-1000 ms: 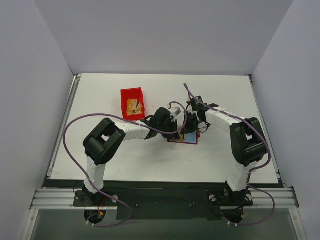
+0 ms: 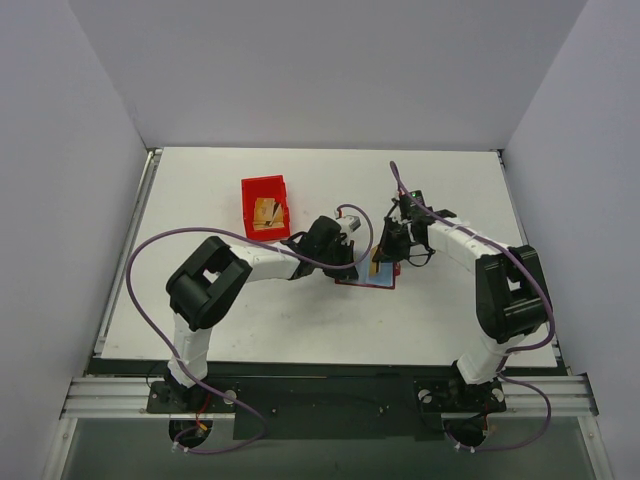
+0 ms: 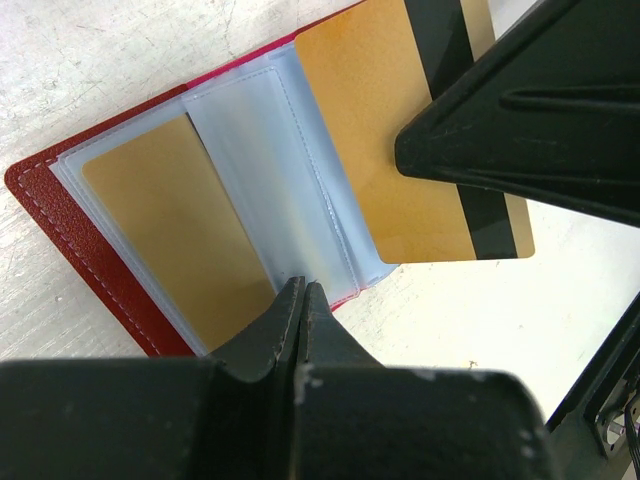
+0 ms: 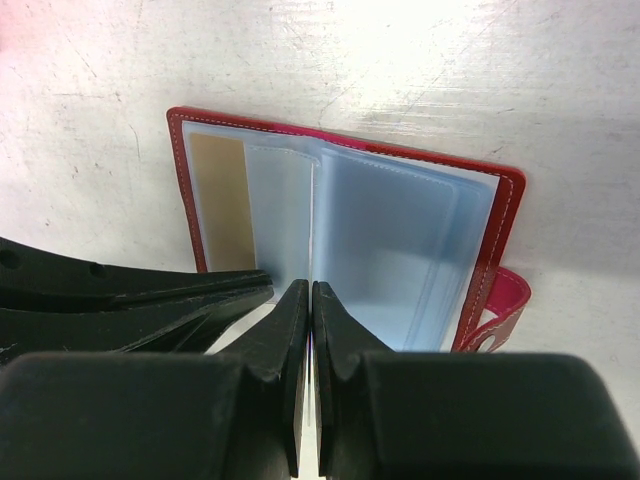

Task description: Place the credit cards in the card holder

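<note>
The open card holder [image 2: 378, 280] lies on the table, red-brown outside with clear pockets. In the left wrist view a gold card [image 3: 180, 220] sits inside its left pocket [image 3: 270, 170]. My left gripper is shut, its tips against the holder near that pocket's lower edge; nothing clearly shows between them. Above the holder, my right gripper is shut on a gold card with a black stripe [image 3: 385, 120]. That card appears only as a thin edge in the right wrist view, over the holder's right pocket [image 4: 385, 230], which looks empty.
A red box [image 2: 264, 182] with several gold cards [image 2: 267, 213] stands at the back left. A red strap [image 4: 505, 297] sticks out from the holder's right side. Bare table [image 2: 270, 320] lies in front of the arms.
Over the last second my right gripper has moved to the right with its card, baring more of the holder. My left gripper has hardly moved.
</note>
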